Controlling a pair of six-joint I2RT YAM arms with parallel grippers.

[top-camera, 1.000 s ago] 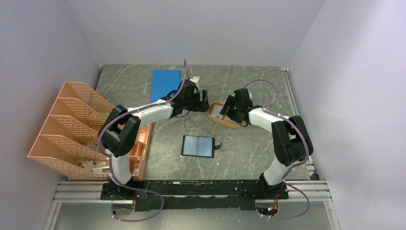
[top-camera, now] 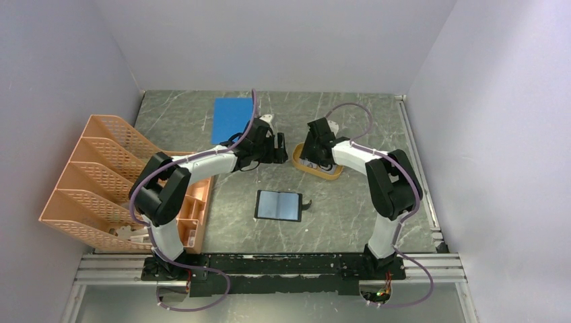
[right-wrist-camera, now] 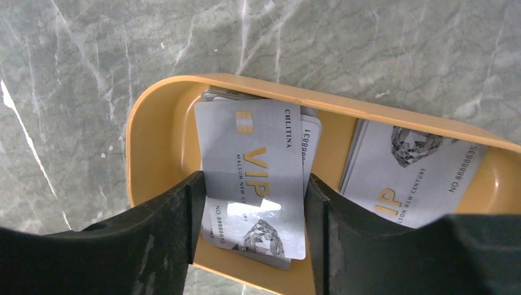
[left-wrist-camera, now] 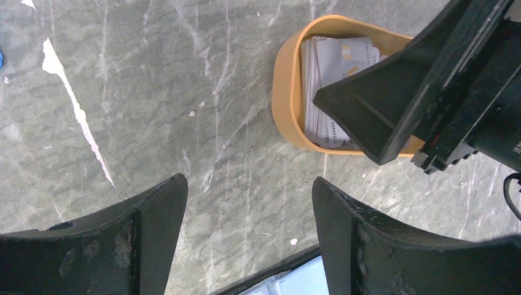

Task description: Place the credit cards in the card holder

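A tan tray [top-camera: 295,159] holds two stacks of silver cards. In the right wrist view, the top card [right-wrist-camera: 270,147] of one stack, marked VIP, lies slightly askew over the others. My right gripper is part open around it, fingertips close to its two long edges; whether they touch is unclear. A second card stack [right-wrist-camera: 415,175] lies at the tray's other end. My left gripper is open and empty, above bare table left of the tray. The card holder [top-camera: 279,205] lies spread open in front, with clear sleeves and a dark border.
A blue sheet [top-camera: 231,121] lies at the back left. A slotted orange rack [top-camera: 94,182] stands along the left wall. Table around the holder is clear; the right arm [left-wrist-camera: 424,92] reaches over the tray close to the left gripper.
My right gripper has moved left along the tray, over its left-hand card stack. The left gripper has shifted slightly left and toward the front. Tray and holder have not moved.
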